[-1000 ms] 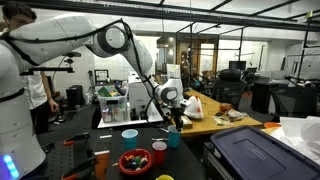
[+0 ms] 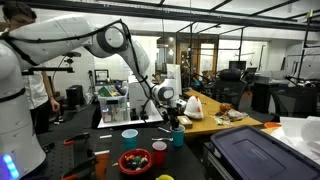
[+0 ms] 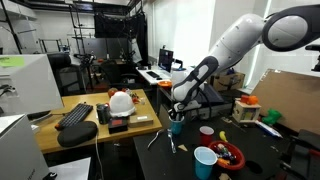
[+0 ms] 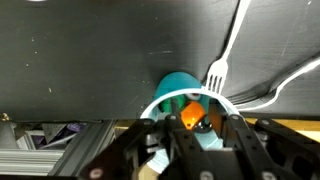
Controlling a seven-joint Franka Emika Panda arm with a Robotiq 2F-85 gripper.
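Observation:
A blue cup (image 2: 178,137) is at the end of the arm, near the front of the wooden table. My gripper (image 3: 174,113) is shut on the cup at its top. From the wrist, the cup's pale rim (image 4: 190,93) shows as an arc with its teal wall (image 4: 178,80) just beyond it. Green and orange bits (image 4: 191,115) show inside the rim, but what they are is unclear. Dark gripper parts cover the lower side of the cup, so the contact with the fingers is hidden.
A white fork (image 4: 226,50) and another utensil (image 4: 282,83) lie on the dark surface. Another blue cup (image 2: 130,138), a red cup (image 2: 159,152) and a red bowl (image 2: 132,162) of items stand nearer. A dark lidded bin (image 2: 262,155) is at the right.
The blue cup has shifted slightly right. The other cups and the bowl have stayed put.

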